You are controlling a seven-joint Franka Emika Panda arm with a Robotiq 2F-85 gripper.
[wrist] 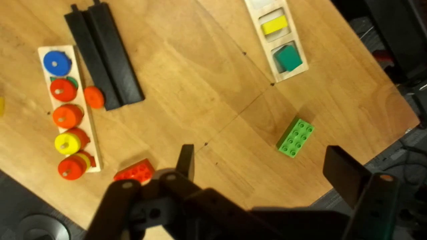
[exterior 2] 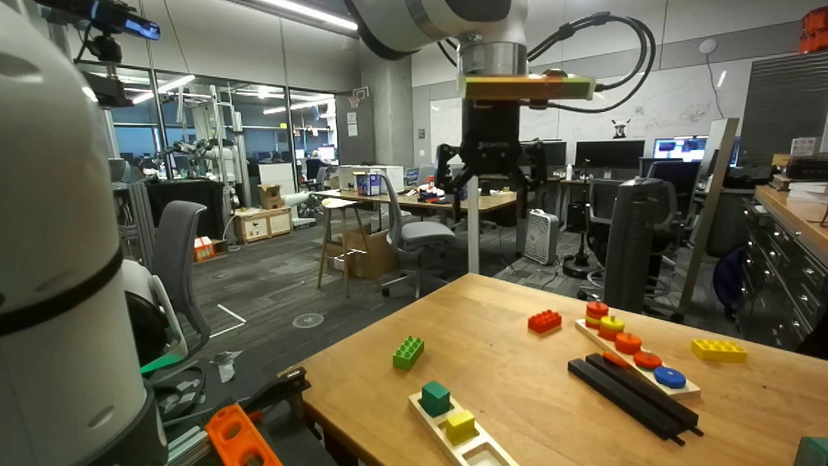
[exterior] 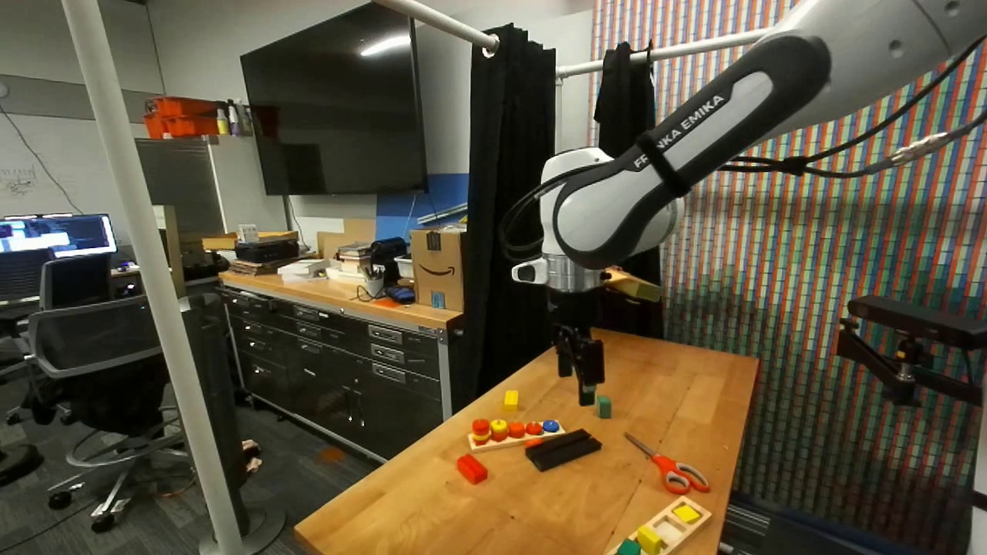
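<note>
My gripper (exterior 2: 490, 213) hangs well above the table, pointing down, its fingers spread apart with nothing between them. In the wrist view the left finger (wrist: 186, 162) and the right finger (wrist: 345, 174) stand wide of each other. Beyond the gap, down on the wood, lies a light green brick (wrist: 296, 137), nearer the right finger. A red brick (wrist: 135, 172) is partly covered by the left side of the gripper. A yellow brick (exterior 2: 719, 350) lies at the table's far side, beside the wooden peg board (exterior 2: 683, 391) with its red, orange, yellow and blue discs.
Two black bars (exterior: 562, 449) lie beside the peg board. Orange-handled scissors (exterior: 677, 475) and a dark green block (exterior: 604, 407) lie farther along. A wooden compartment tray (wrist: 302, 68) holds green and yellow blocks. Bare wood (wrist: 188, 80) separates the tray from the bars.
</note>
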